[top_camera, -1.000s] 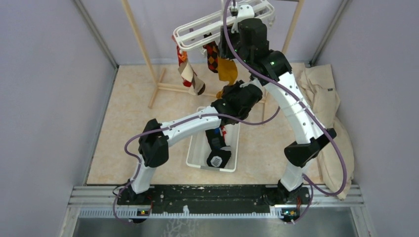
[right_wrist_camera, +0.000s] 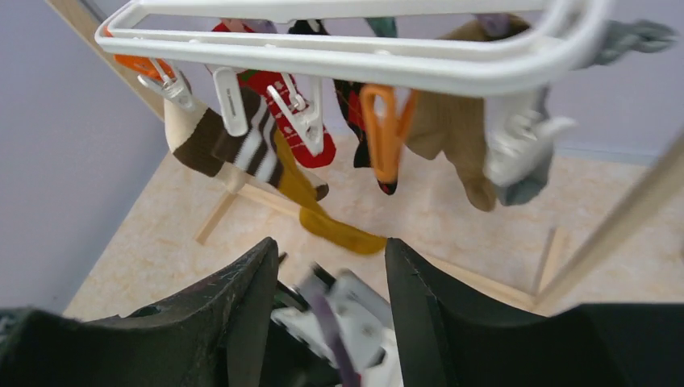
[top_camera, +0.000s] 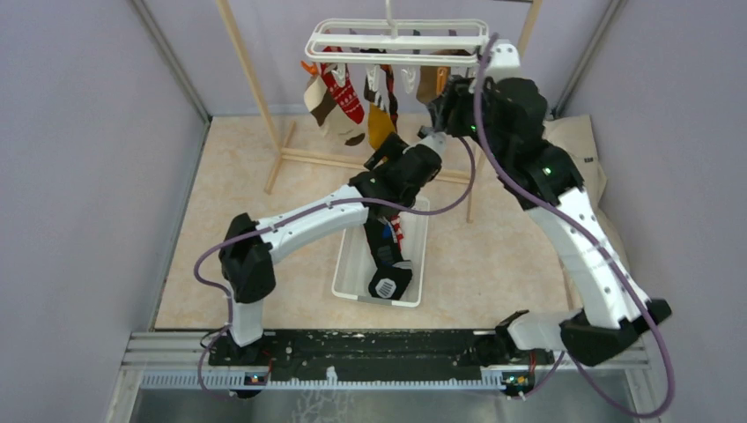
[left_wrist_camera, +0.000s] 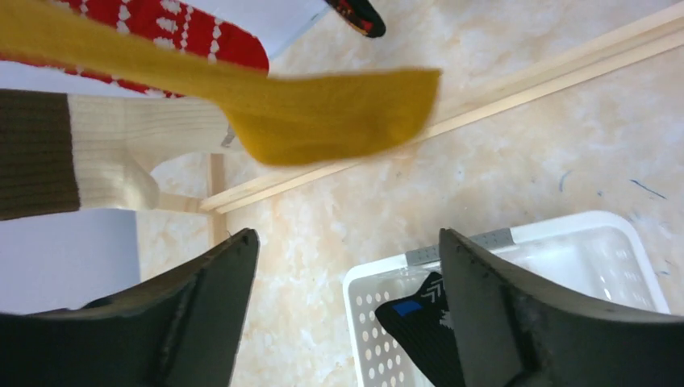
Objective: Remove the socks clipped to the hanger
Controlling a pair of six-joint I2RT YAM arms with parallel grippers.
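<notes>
A white hanger (top_camera: 396, 41) carries several clipped socks. Its mustard-toed sock (left_wrist_camera: 339, 113) dangles beyond my left gripper, whose fingers stand apart with nothing between them. The brown sock's striped cuff (right_wrist_camera: 258, 141) remains in a white clip (right_wrist_camera: 230, 101). Also hanging are a red patterned sock (top_camera: 342, 92), a cream and brown sock (top_camera: 330, 110) and a plain brown sock (right_wrist_camera: 460, 105). Below the hanger's front rail, my right gripper is open and empty; an orange clip (right_wrist_camera: 387, 129) appears above its fingers.
Below the left arm, a white basket (top_camera: 340, 269) contains dark socks (top_camera: 388, 275). A wooden rack (top_camera: 247, 70) supports the hanger, with its bar (top_camera: 321, 159) near the floor. Beige cloth (top_camera: 577, 150) lies at right. Open floor is at left.
My right gripper has left the hanger's middle, moving right and toward the front. My left gripper has shifted left and slightly down. The hanger has swung nearly level, and the hanging socks have shifted.
</notes>
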